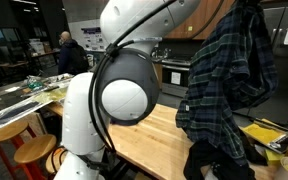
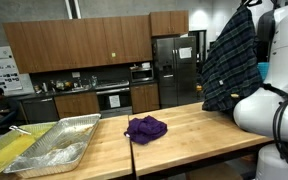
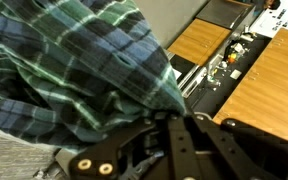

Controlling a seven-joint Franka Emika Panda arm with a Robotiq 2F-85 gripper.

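A dark green and blue plaid cloth [image 1: 226, 80] hangs in long folds from high up at the right of exterior view 1, its lower end close to the wooden table [image 1: 149, 140]. The same cloth [image 2: 232, 68] shows at the right edge of exterior view 2. Up close in the wrist view, the cloth [image 3: 74, 65] bunches at my gripper, which is shut on it. Folds hide much of the fingertips there, and in both exterior views the gripper itself is out of sight.
Dark cloth [image 1: 216, 160] lies below the hanging plaid. A purple cloth [image 2: 146, 129] rests on the table, with foil-like trays [image 2: 59, 145] to its left. Yellow items [image 1: 267, 132] crowd the right side. Bare tabletop shows mid-table.
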